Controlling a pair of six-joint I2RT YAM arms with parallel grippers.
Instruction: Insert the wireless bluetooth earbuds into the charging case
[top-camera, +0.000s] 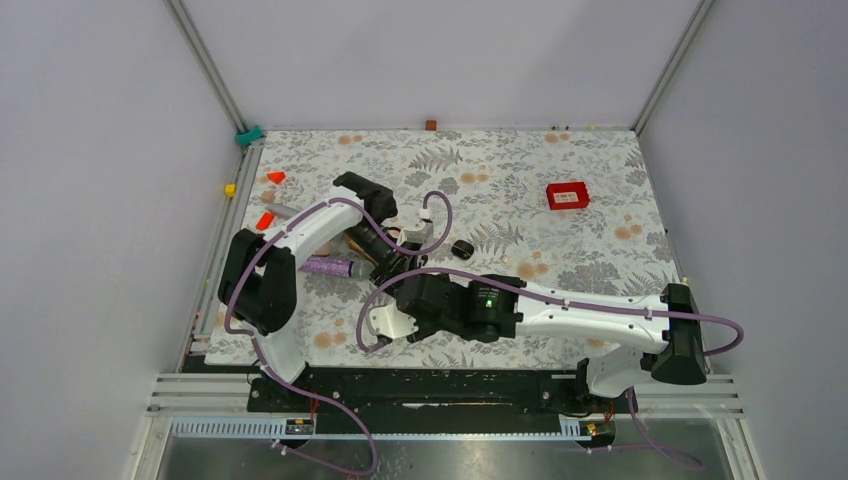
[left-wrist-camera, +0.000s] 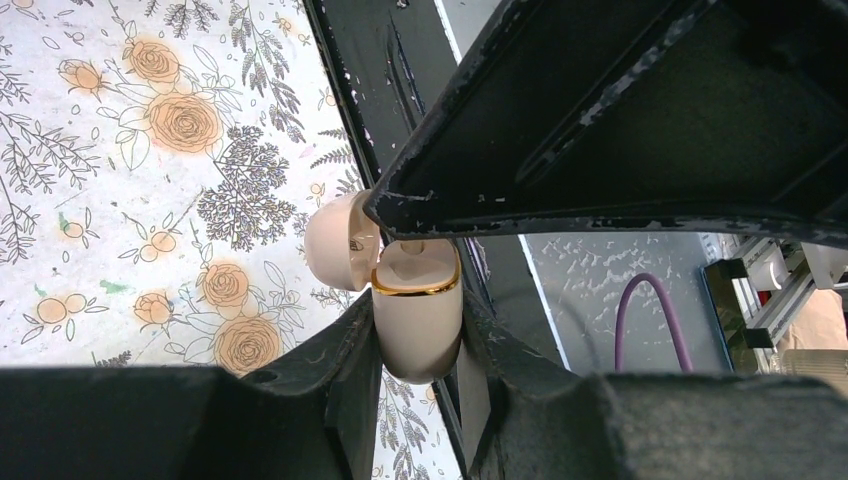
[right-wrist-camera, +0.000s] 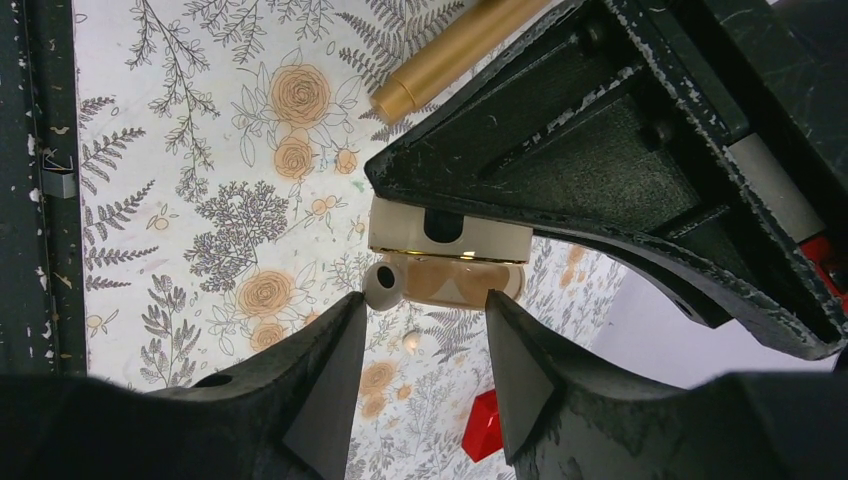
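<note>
In the left wrist view, the cream charging case (left-wrist-camera: 417, 325) with a gold rim is pinched by my left gripper, its rounded lid (left-wrist-camera: 335, 242) swung open to the left. A black finger of my right gripper crosses just above the case, hiding part of its opening. From the right wrist view, my right gripper stands part open, fingers apart. One earbud (right-wrist-camera: 382, 286) rests against its left fingertip, right at the case's edge; whether it sits in a slot cannot be told. A small pale piece (right-wrist-camera: 411, 342), possibly another earbud, lies on the table beyond.
A red box (top-camera: 567, 196) stands at the right and a small dark round object (top-camera: 462, 249) near the middle. Left of the grippers lies a purple glittery tube (top-camera: 328, 266). The two arms meet closely; the back left of the table holds a few small pieces.
</note>
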